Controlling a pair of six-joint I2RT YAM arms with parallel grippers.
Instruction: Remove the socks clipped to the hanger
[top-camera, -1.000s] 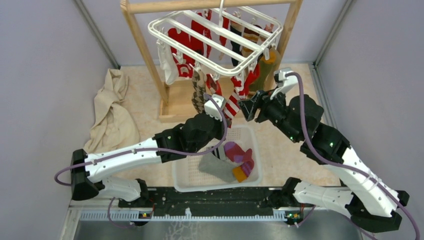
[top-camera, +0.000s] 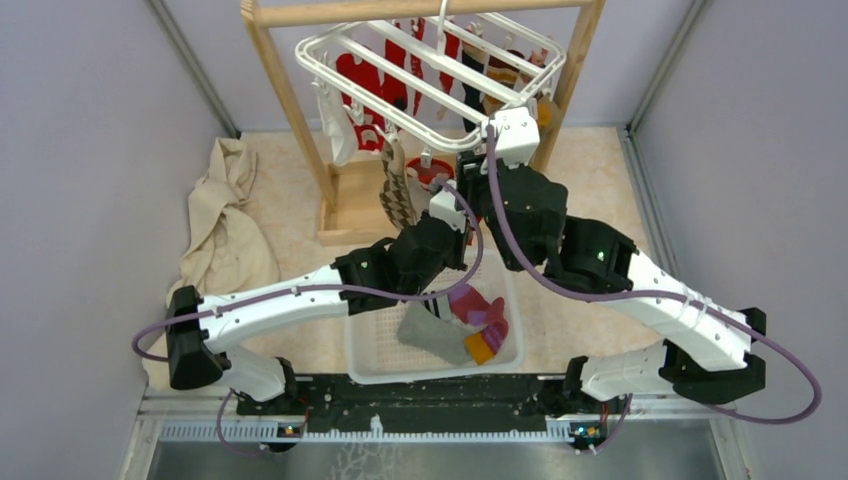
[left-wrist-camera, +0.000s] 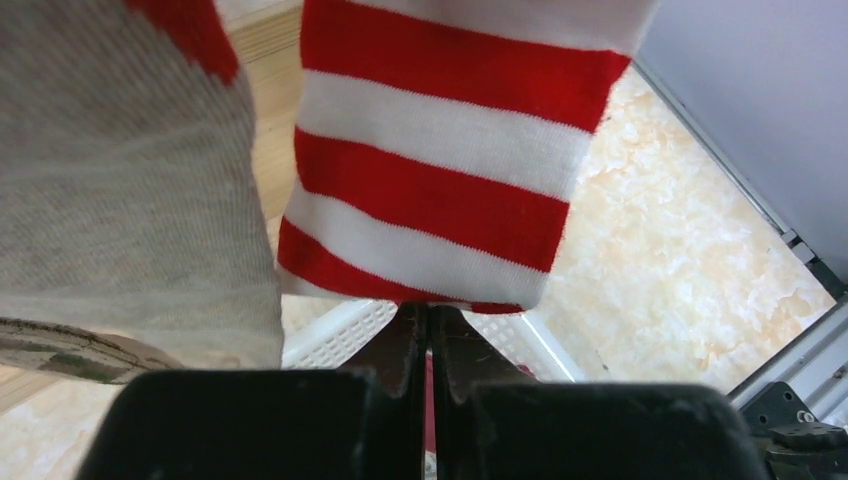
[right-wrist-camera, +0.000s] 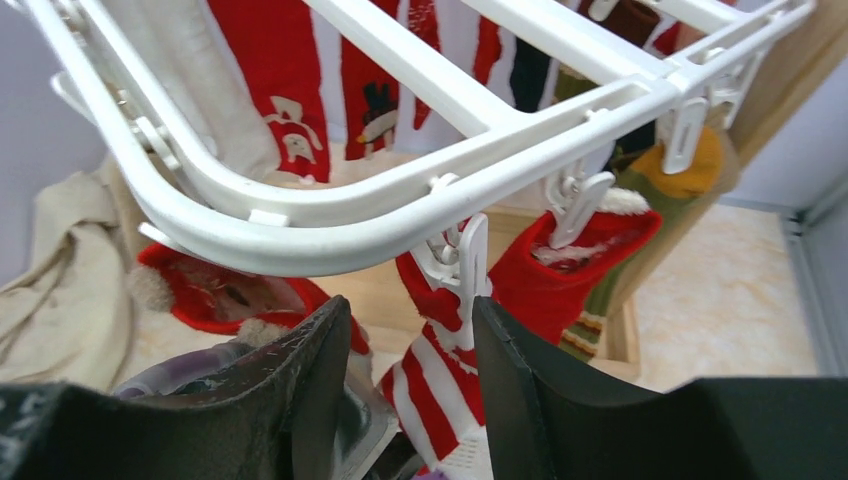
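The white hanger holds socks by clips. In the left wrist view my left gripper is shut at the bottom edge of a red-and-white striped sock; whether fabric is between the fingertips is unclear. A grey sock hangs beside it. In the right wrist view my right gripper is part open at a white clip on the striped sock, below the hanger's front rail. Other red socks hang nearby.
A white basket below holds several socks. A wooden stand carries the hanger. A beige cloth lies on the left; floor at the right is clear.
My right gripper has moved left and toward the hanger, up to the front clip. My left gripper has moved slightly right.
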